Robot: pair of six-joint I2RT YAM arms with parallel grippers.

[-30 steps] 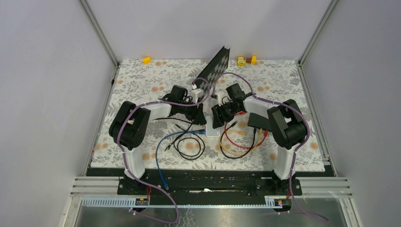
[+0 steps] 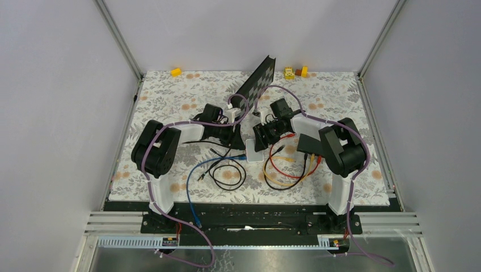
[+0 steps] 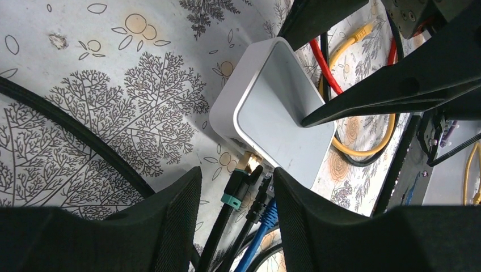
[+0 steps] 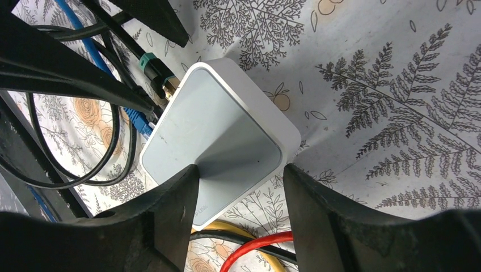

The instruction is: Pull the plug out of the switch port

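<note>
The small white switch box (image 2: 255, 155) (image 3: 283, 113) (image 4: 212, 141) sits between my grippers. Three plugs enter its near side in the left wrist view: a black plug with teal band (image 3: 237, 187), a dark plug (image 3: 262, 198) and a blue one (image 3: 268, 213). My left gripper is part open, its fingertips either side of the teal-banded plug and its neighbour, not visibly closed on them. My right gripper has one fingertip over the box top and the other beside its edge, the box between them; whether it grips firmly is unclear.
Loose black, blue, red and yellow cables lie around the box. A dark flat device (image 2: 309, 144) lies at the right, a checkered board (image 2: 255, 85) stands behind, and small yellow blocks (image 2: 288, 72) sit at the back edge.
My left gripper has shifted very slightly around the plugs; otherwise the top view shows little difference.
</note>
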